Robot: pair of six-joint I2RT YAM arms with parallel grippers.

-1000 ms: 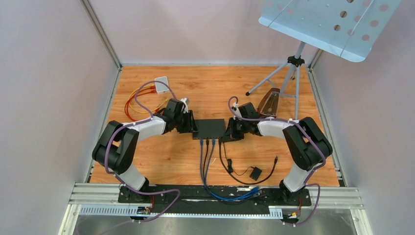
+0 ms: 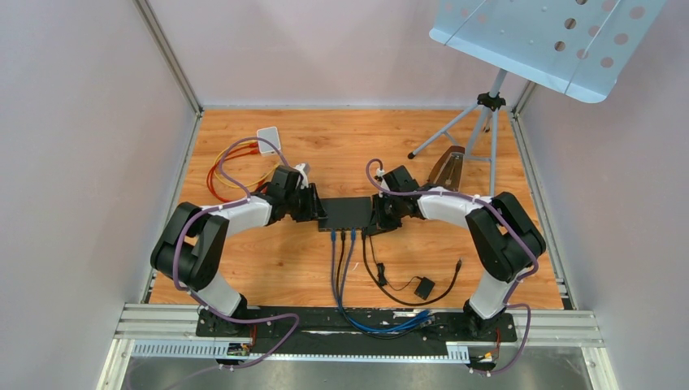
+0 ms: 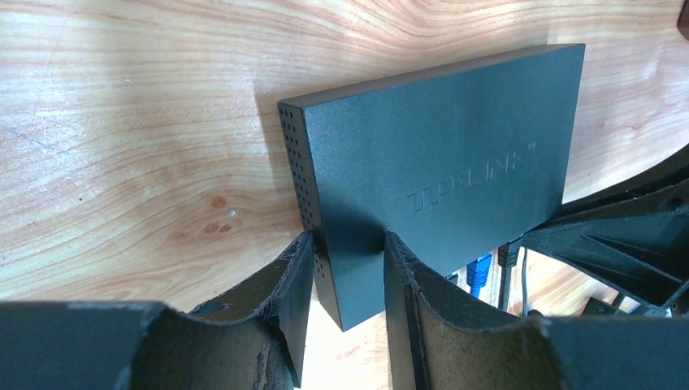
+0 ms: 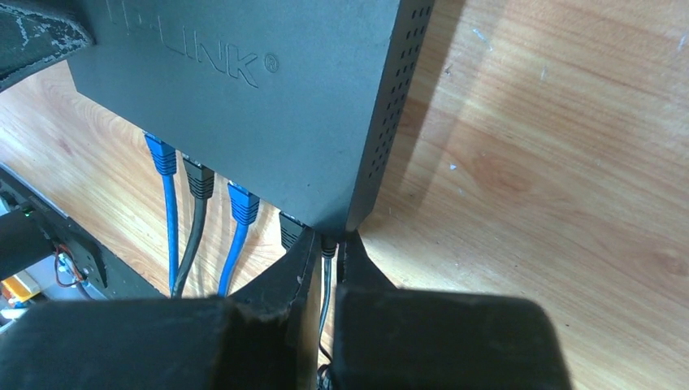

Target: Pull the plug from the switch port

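Observation:
The black switch [image 2: 346, 213] lies mid-table, cables leaving its front edge. My left gripper is shut on its left end, one finger at the perforated side and the other against the top face. At the right front corner my right gripper is shut, with a thin black plug [image 4: 328, 247] and its lead between its fingertips. That plug sits right under the switch's edge; how deep it is in the port is hidden. Beside it is a thicker black plug [image 4: 291, 231], partly behind a finger.
Blue plugs [image 4: 243, 203] and another black plug [image 4: 198, 178] occupy the front edge. Loose cables and a power adapter [image 2: 424, 288] lie in front. A white box [image 2: 269, 140] with red and yellow cables stands back left; a stand [image 2: 492, 101] is back right.
Over the last second my right gripper has shifted slightly left, and the switch and left gripper have moved a little left too.

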